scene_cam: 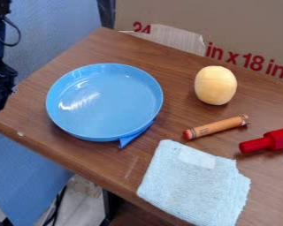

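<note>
A round blue plate (103, 99) lies on the wooden table, with a small blue piece (132, 138) poking out from under its near right side. To its right are a pale yellow round object (215, 85) and an orange crayon-like stick (215, 127). A folded light blue cloth (191, 185) lies at the front. The black gripper (0, 93) is at the left edge of the view, left of the plate and mostly out of frame; whether it is open or shut is unclear.
A red object (267, 141) with a blue part lies at the right edge. A cardboard box (226, 31) stands behind the table (85, 48). The table's back left is clear.
</note>
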